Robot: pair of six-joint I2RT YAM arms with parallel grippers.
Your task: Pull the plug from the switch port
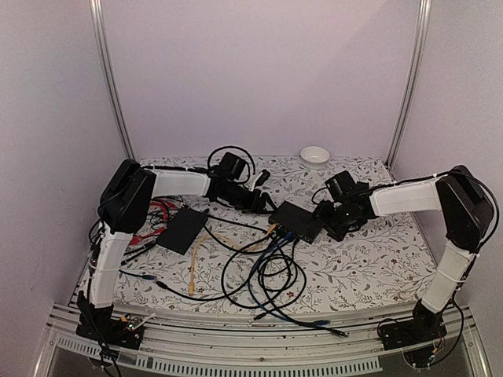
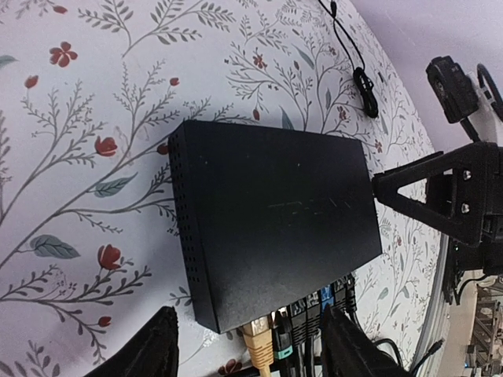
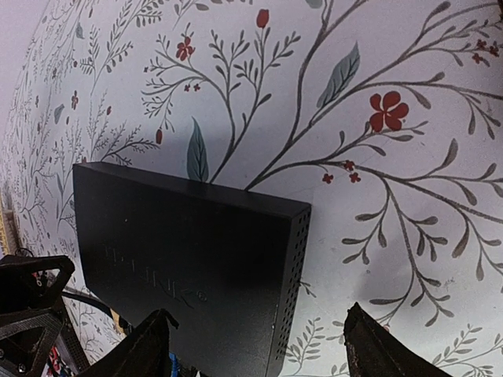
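The black switch (image 1: 295,220) (image 2: 275,212) (image 3: 181,251) lies centre-right on the floral table, with cables plugged along its front. In the left wrist view a yellow plug (image 2: 258,339) sits at the leftmost visible port, dark and blue plugs beside it. My left gripper (image 1: 263,206) is open by the switch's left end, its fingers either side of the yellow plug in view. My right gripper (image 1: 330,220) is open over the switch's right end, nothing held.
A second black box (image 1: 181,230) and tangled red and dark cables lie left. Loose loops of cable (image 1: 275,290) fill the front centre. A white bowl (image 1: 314,155) stands at the back. The right front of the table is clear.
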